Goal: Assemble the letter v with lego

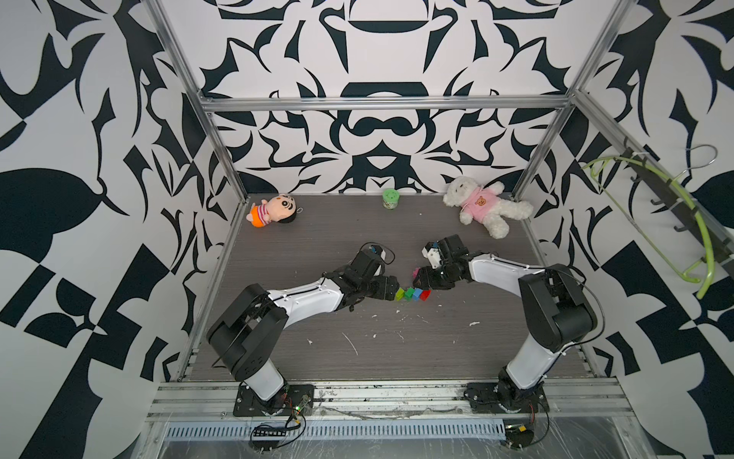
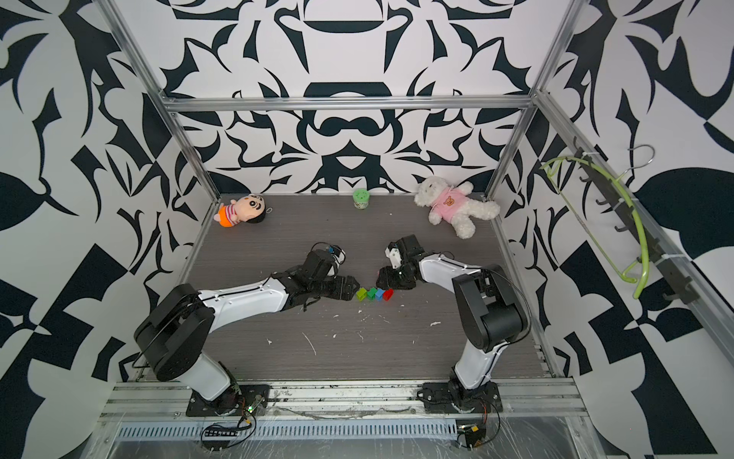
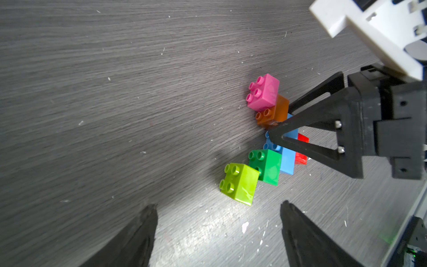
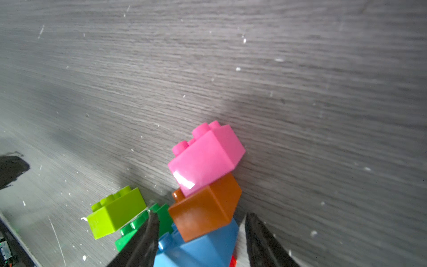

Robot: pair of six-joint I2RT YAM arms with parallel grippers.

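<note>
In the left wrist view a lime brick (image 3: 240, 184), green brick (image 3: 266, 166), blue brick (image 3: 287, 162), red brick (image 3: 301, 149), orange brick (image 3: 275, 111) and pink brick (image 3: 264, 93) lie grouped in a bent line. My left gripper is open, fingers either side below the lime brick, holding nothing. My right gripper is part open over the orange and blue bricks in the right wrist view; whether it touches them I cannot tell.
A doll (image 1: 271, 210), a green cup (image 1: 390, 197) and a white teddy bear (image 1: 489, 206) lie along the back. The table (image 1: 321, 229) is clear around the bricks.
</note>
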